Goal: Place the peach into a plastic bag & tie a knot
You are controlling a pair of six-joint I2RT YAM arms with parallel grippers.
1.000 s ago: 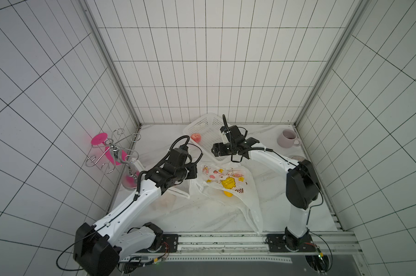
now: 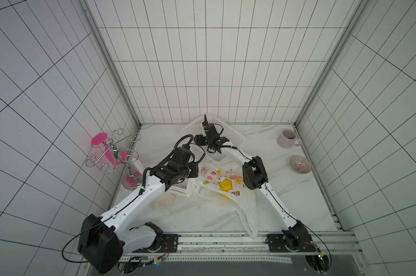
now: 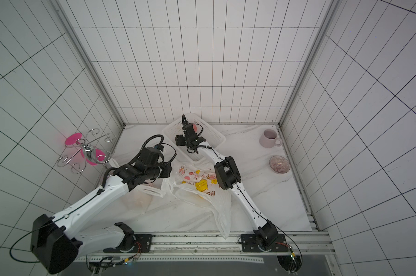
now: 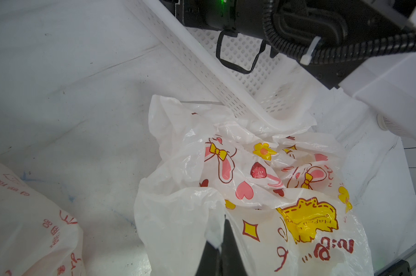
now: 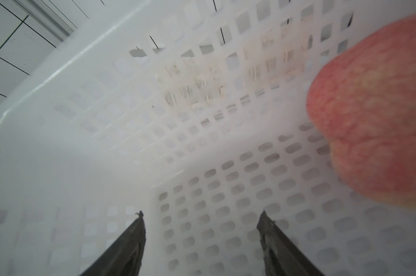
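Observation:
In the right wrist view the red-pink peach rests in the white perforated basket, right of my right gripper. That gripper's fingers stand apart with only basket floor between them. A reddish patch shows behind the gripper in the top right view. The printed white plastic bag lies spread on the table before the basket, its near-left edge raised. My left gripper is shut on that thin film in the left wrist view; the exact pinch is blurred.
Another translucent bag lies on the left. A metal rack with pink parts stands at far left. A mug and a glass bowl sit on the right, with bare table around them.
My right arm has swung left and gone into the basket, covering the spot where the peach showed in the top left view. My left arm has barely moved; the bag has shifted slightly.

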